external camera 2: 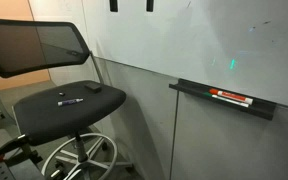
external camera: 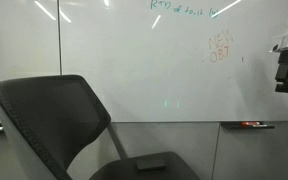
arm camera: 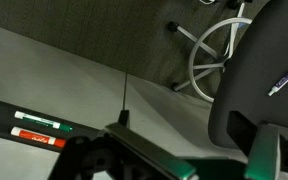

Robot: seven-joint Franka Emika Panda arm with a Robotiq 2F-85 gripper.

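In exterior view 2, my gripper (external camera 2: 132, 6) shows only as two dark fingertips at the top edge, well apart with whiteboard between them. The wrist view also has the gripper open and empty, its fingers spread along the bottom. On the black chair seat (external camera 2: 44, 115) lies a white marker with a dark blue or purple cap (arm camera: 284, 80). A black tray (arm camera: 4, 118) on the wall holds a green-and-white marker (arm camera: 42, 121) and a red-and-white marker (arm camera: 38, 136). From exterior view 1, the gripper (external camera: 286, 75) hangs in front of the board at the right edge, above tray height.
The whiteboard (external camera: 164, 60) carries some writing and fills the wall behind. Beside the tray stands the chair with its mesh backrest (external camera 2: 34, 45) and round foot ring (arm camera: 194, 75). A small dark item (external camera 2: 61, 93) rests on the seat. Hardly any floor separates chair and wall.
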